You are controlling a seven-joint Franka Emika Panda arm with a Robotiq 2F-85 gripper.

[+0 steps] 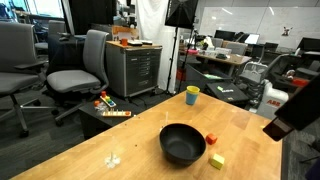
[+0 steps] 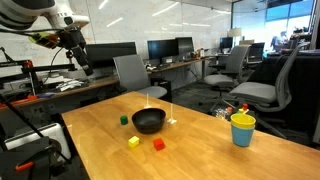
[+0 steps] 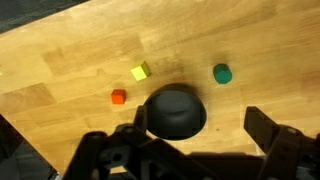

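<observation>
A black bowl [image 1: 183, 144] sits on the wooden table, its inside looking empty in the wrist view. Close by lie a yellow block [image 2: 134, 142] and a red block [image 2: 159, 144]. A green piece [image 3: 222, 73] rests on the other side of the bowl; exterior view 1 does not show it. High over the table, my gripper is open, its fingers wide apart with nothing between them. From above, the bowl appears between and partly behind the fingers, far below them.
A blue-and-yellow cup [image 2: 242, 129] stands far along the table. Colourful small items lie on a black box [image 1: 104, 121] at the table's edge. Office chairs [image 1: 74, 70] stand beyond it. Much of the tabletop is bare.
</observation>
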